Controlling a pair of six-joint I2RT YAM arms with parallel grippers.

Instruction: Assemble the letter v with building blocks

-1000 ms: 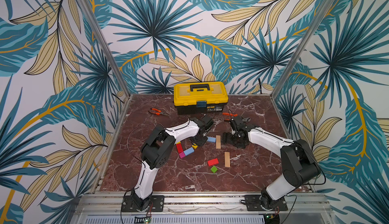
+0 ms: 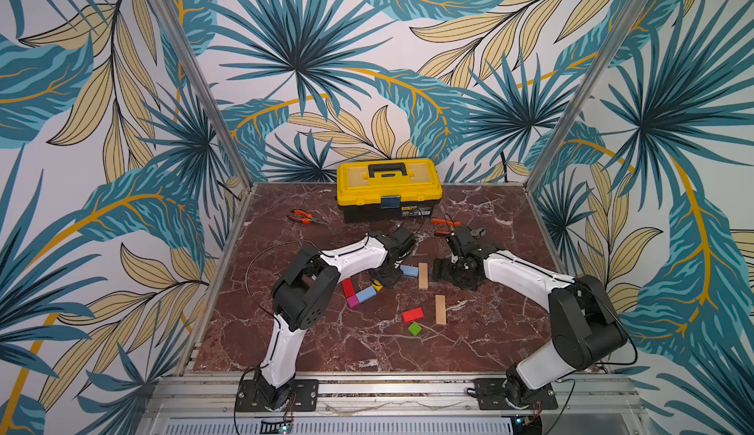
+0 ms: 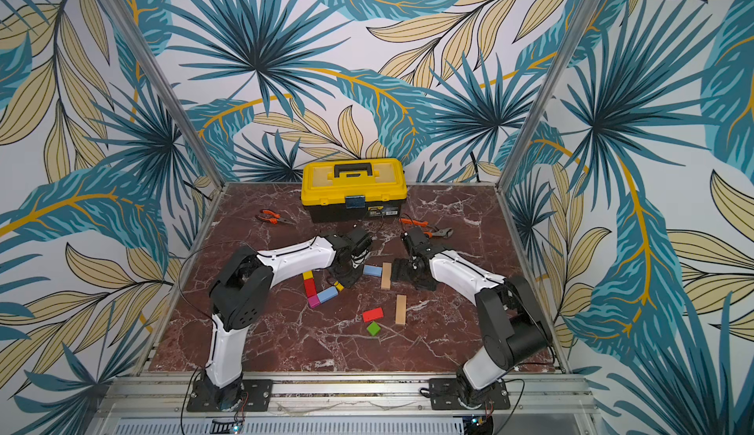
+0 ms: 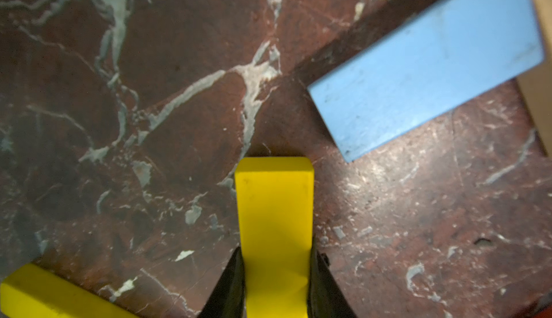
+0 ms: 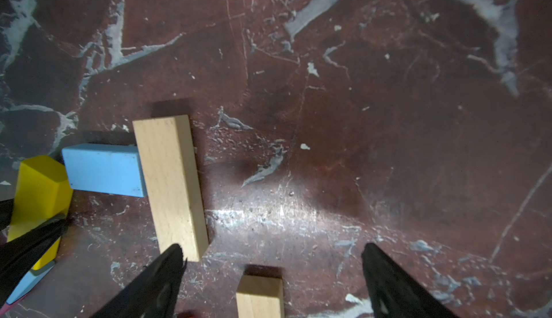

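My left gripper is shut on a yellow block (image 4: 276,220), one finger against each long side. In the right wrist view this yellow block (image 5: 40,203) lies close to one end of a blue block (image 5: 106,168) that touches a wooden block (image 5: 169,186). A red block (image 2: 348,287), a magenta block (image 2: 352,301) and a second blue block (image 2: 366,294) form a bent row beside the left gripper. Another yellow block (image 3: 307,275) adjoins the red one's far end. My right gripper is open over bare table right of the wooden block.
Nearer the front lie a second wooden block (image 2: 440,309), a red block (image 2: 412,314) and a green block (image 2: 414,329). A yellow toolbox (image 2: 388,187) and orange-handled pliers (image 2: 304,216) stand at the back. The front right of the table is clear.
My left gripper has shifted very slightly toward the front with the yellow block. The right arm is almost still, and the loose blocks look unmoved.
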